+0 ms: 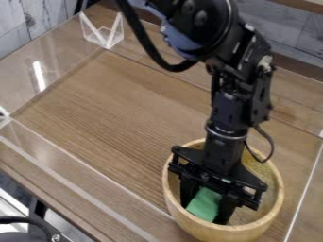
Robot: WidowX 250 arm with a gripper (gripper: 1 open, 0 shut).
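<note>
A pale wooden bowl (pixel 259 225) sits at the lower right of the camera view. My black gripper (pixel 217 197) reaches down inside it, shut on a green object (pixel 206 206) lying low in the bowl. The object is partly hidden by the fingers, so its full shape cannot be made out.
The wooden table (pixel 101 123) is clear to the left of the bowl. A clear plastic item (pixel 104 26) stands at the far back left corner. A grey wood-patterned wall runs along the back right.
</note>
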